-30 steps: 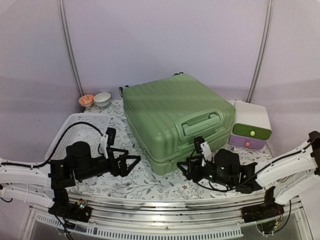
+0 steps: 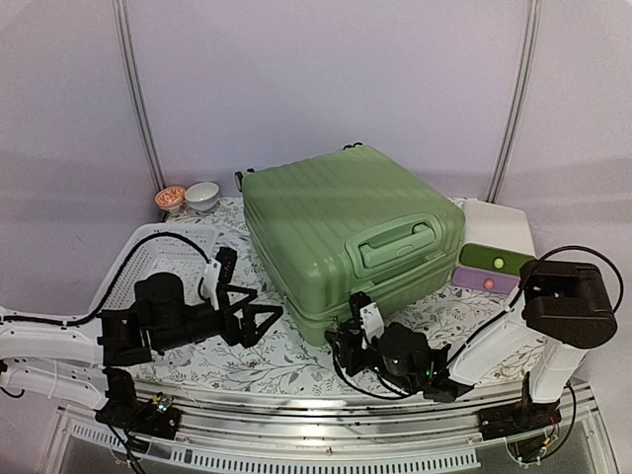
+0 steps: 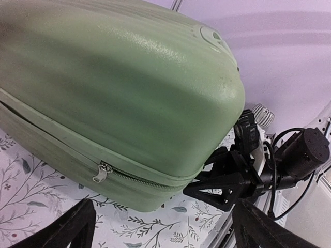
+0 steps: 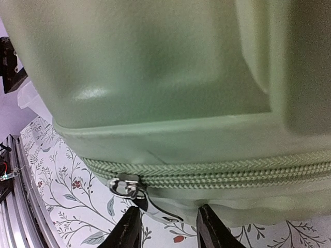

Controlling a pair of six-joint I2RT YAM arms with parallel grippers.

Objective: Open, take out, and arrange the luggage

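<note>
A closed green suitcase (image 2: 341, 212) lies flat on the patterned table, its handle side facing front right. In the left wrist view a metal zipper pull (image 3: 102, 172) hangs on the seam near the corner. My left gripper (image 2: 274, 318) stands open left of the suitcase, apart from it. At the front corner is my right gripper (image 2: 341, 348), fingers apart. From the right wrist view, a second zipper slider (image 4: 124, 186) sits on the seam, and its thin silver tab (image 4: 166, 216) reaches into the gap between the right fingertips; no grip on it shows.
A white basket (image 2: 205, 235) stands at the left, with an orange-patterned bowl (image 2: 170, 197) and a white bowl (image 2: 202, 195) behind it. Small green (image 2: 497, 260) and purple drawers (image 2: 488, 281) stand at the right. Bare table lies in front of the left gripper.
My right gripper has moved left along the suitcase's front to its corner. The left arm has barely shifted, and the suitcase stays in place.
</note>
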